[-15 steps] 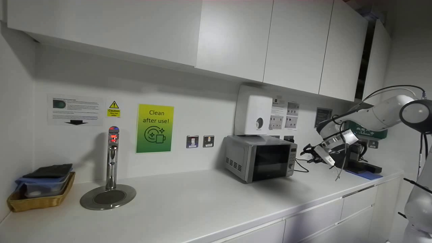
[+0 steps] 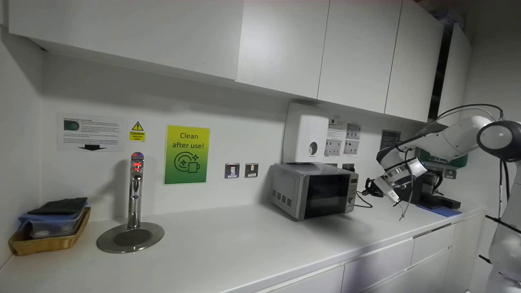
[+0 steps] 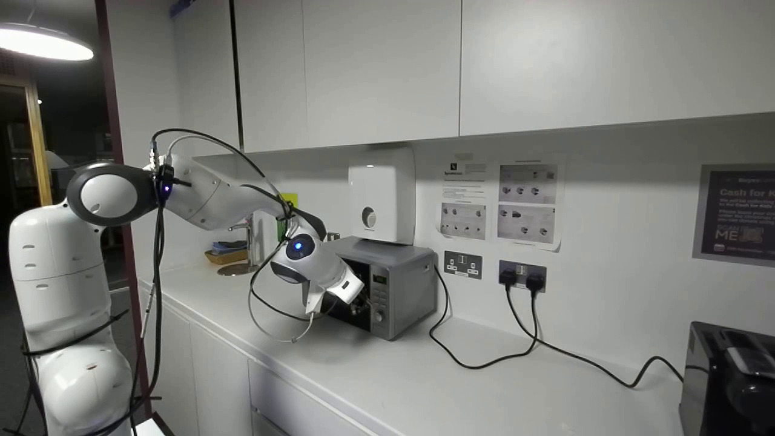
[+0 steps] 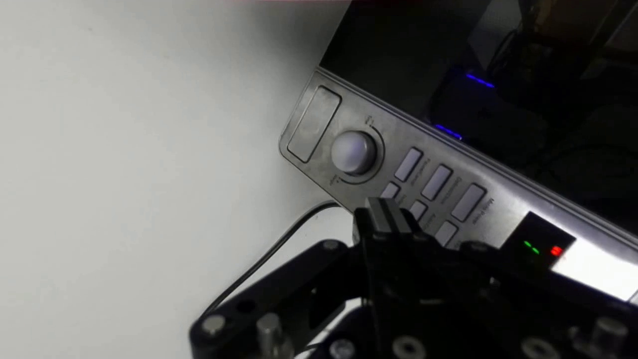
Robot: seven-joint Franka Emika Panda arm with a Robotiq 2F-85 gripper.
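Observation:
A silver microwave [image 2: 285,193] with a dark door [image 2: 326,195] stands on the counter, its door closed. My gripper is shut, with nothing showing between its fingertips. In the wrist view its tips overlap the small buttons of the control panel [image 4: 383,140]; whether they touch cannot be told. The round knob [image 4: 353,153] and the large rectangular button [image 4: 315,123] lie up and left of the tips. Partly covered by the gripper is the display [image 4: 532,242], with green and red marks lit. Exterior view 2 has the gripper [image 3: 361,298] in front of the panel side.
Behind the microwave a black cable [image 3: 465,363] runs along the counter [image 3: 501,399]. A white dispenser [image 2: 305,134] hangs above it. A tap [image 2: 135,195] and a basket [image 2: 51,244] stand far left. The counter between tap and microwave is clear.
The arm has moved slightly left in exterior view 1, bringing the gripper closer to the microwave's panel. Its fingers, spread apart earlier, have come together.

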